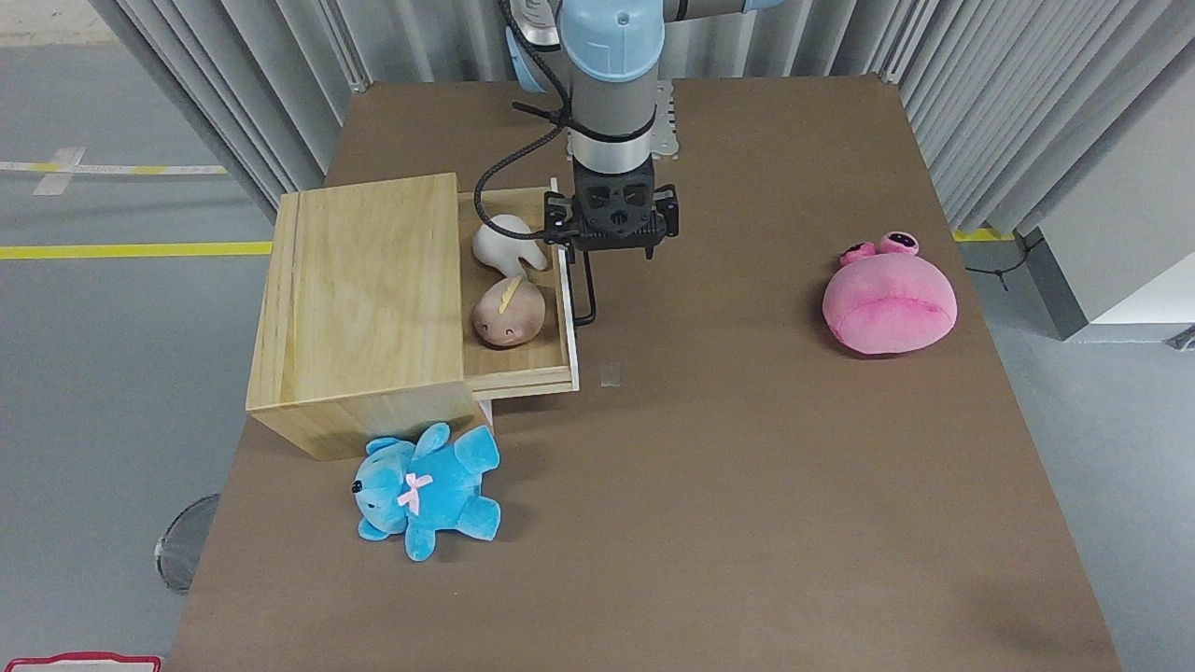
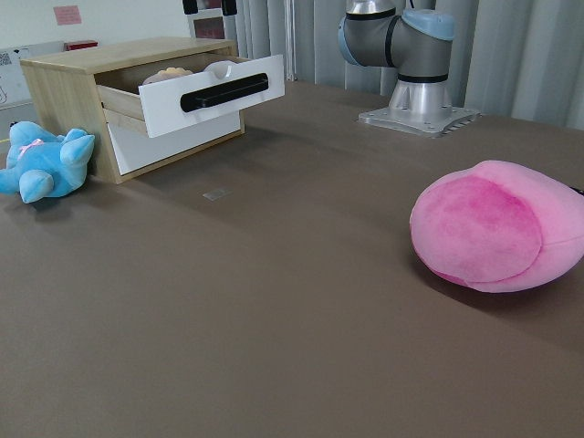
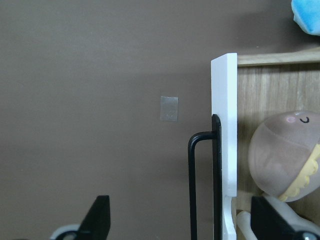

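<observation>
My gripper (image 1: 611, 224) is open above the front of the pulled-out drawer. In the wrist view its two dark fingers stand wide apart, with the drawer's black handle (image 3: 192, 175) and white front (image 3: 224, 85) between them, lower down. The wooden cabinet (image 1: 358, 291) sits on the table's left. The drawer holds a brownish plush (image 1: 510, 314) with a yellow trim and a white plush (image 1: 506, 246). In the left view only the gripper's tips (image 2: 209, 5) show at the top edge.
A blue teddy (image 1: 431, 493) lies beside the cabinet's near end. A pink round plush (image 1: 891, 302) sits on the table's right. The table (image 1: 717, 482) is clear between them and toward the front.
</observation>
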